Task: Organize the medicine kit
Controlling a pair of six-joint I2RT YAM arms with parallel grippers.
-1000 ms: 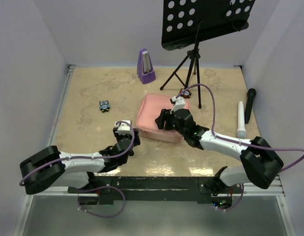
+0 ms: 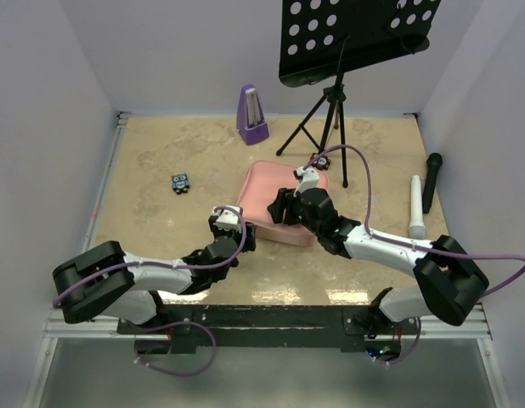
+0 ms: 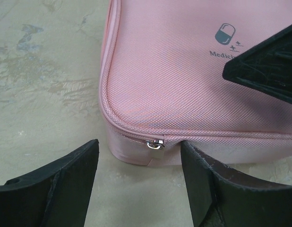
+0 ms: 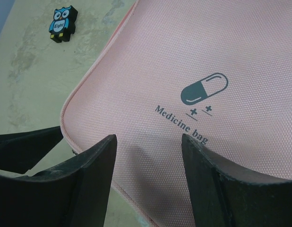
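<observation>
The pink medicine bag (image 2: pixel 268 182) lies closed at the table's centre, its pill logo and "Medicine bag" print facing up. At its front left corner is my left gripper (image 2: pixel 238 234); in the left wrist view its open fingers (image 3: pixel 70 179) flank a metal zipper pull (image 3: pixel 156 144) on the bag's side, with nothing visibly held. My right gripper is over the bag's lid (image 4: pixel 136 94), fingers apart above the printed text, apparently resting on or just above the fabric.
Small owl blocks (image 2: pixel 181 183) lie left and behind the bag. A purple metronome (image 2: pixel 251 119) and black music stand (image 2: pixel 342 144) stand at the back. A white cylinder (image 2: pixel 416 206) and black microphone (image 2: pixel 431 183) lie at the right. The left table area is largely clear.
My left gripper has moved rightward to the bag's front left corner. The right gripper and the bag have hardly moved.
</observation>
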